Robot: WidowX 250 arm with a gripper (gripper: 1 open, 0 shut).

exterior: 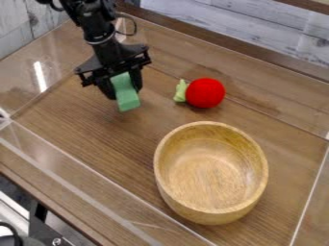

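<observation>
My gripper [111,67], black, is in the upper left of the camera view, reaching down over a green object [125,95] that stands or hangs at its fingers; whether the fingers grip it is unclear. A red ball [206,93] lies to the right, with a small pale green item [183,92] beside it.
A large wooden bowl [211,173] fills the lower right. The wooden table [77,163] is clear at the lower left and along the back.
</observation>
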